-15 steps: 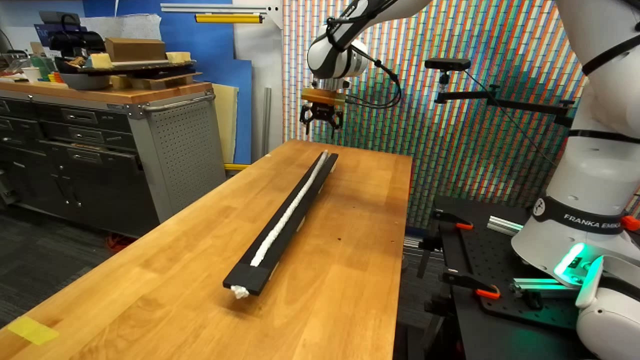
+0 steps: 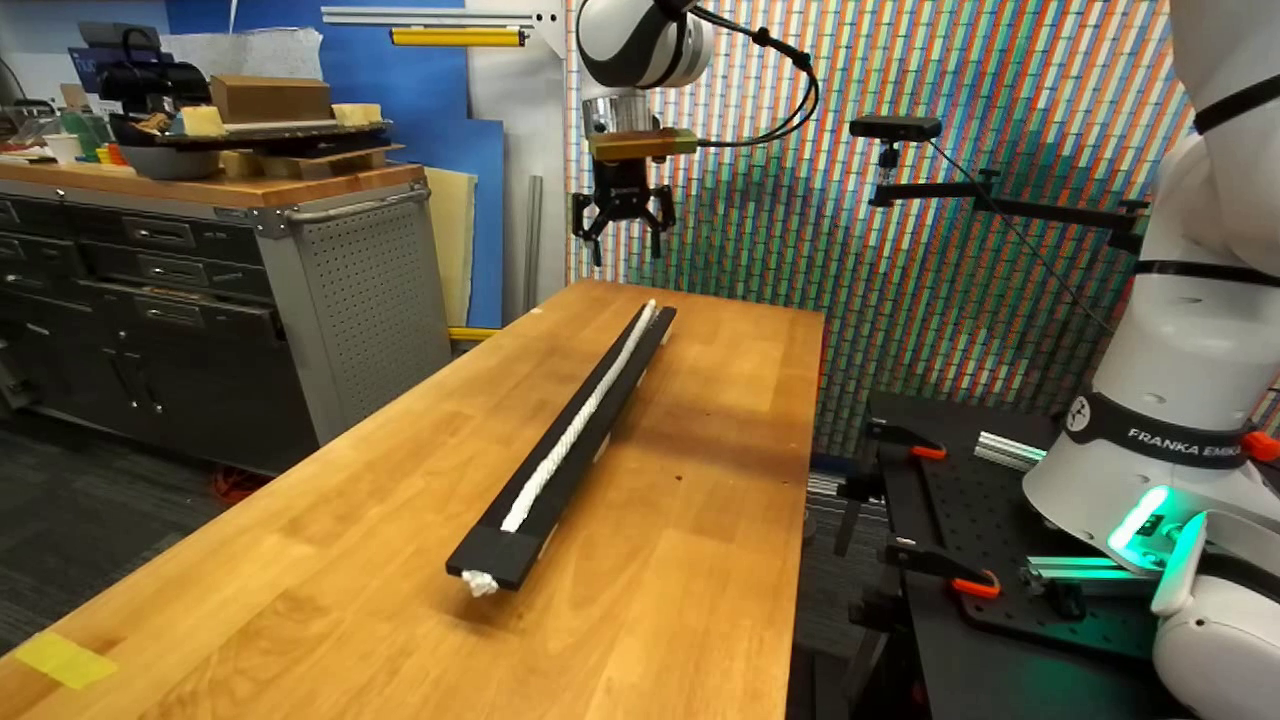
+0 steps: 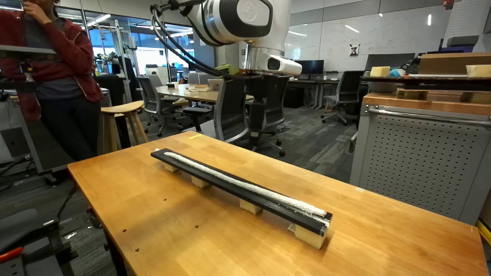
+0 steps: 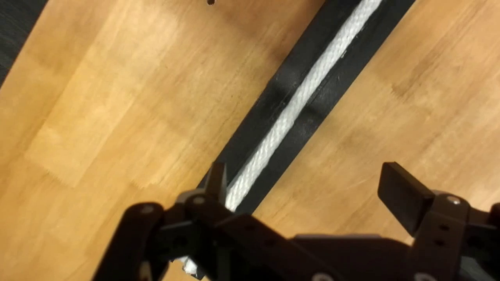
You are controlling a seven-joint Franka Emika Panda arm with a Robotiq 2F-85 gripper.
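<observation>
A white twisted rope [image 2: 573,434] lies lengthwise in the groove of a long black channel [image 2: 509,554] on the wooden table. One frayed rope end [image 2: 480,583] pokes out at the end nearest exterior view 1. My gripper [image 2: 626,248] hangs high above the channel, short of its far end in that view, open and empty. From the wrist, the rope [image 4: 300,98] runs diagonally below, and the open gripper has its left finger [image 4: 215,182] overlapping the channel's edge in the picture. The right finger [image 4: 402,196] shows over bare wood.
Small wooden blocks [image 3: 251,205] prop the channel off the table [image 3: 386,230]. Bare tabletop lies on both sides of it. A grey tool cabinet [image 2: 372,282] stands beyond the left edge, and a camera on an arm [image 2: 894,127] is at the back right.
In exterior view 1 my gripper has shifted left and slightly up, and looks larger. It remains open. The rope and channel have not moved.
</observation>
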